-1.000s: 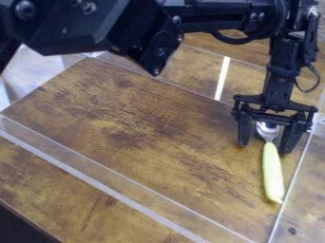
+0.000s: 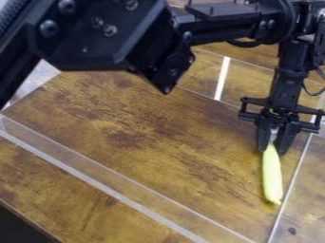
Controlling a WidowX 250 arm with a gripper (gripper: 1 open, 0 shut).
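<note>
My black gripper [image 2: 278, 134] is low at the right side of the wooden surface, its fingers closed around the upper end of a utensil with a long pale yellow handle [image 2: 272, 175]. The utensil lies with its handle pointing toward the bottom of the view; its silver head is largely hidden by the fingers.
The wooden surface [image 2: 127, 152] is bare to the left. Clear plastic strips or edges run along the lower left, across the back and along the right beside the utensil. The arm's dark linkage covers the upper left of the view.
My gripper has shifted slightly right and down and its fingers have drawn together over the utensil's head, which showed between them before. The handle has barely moved.
</note>
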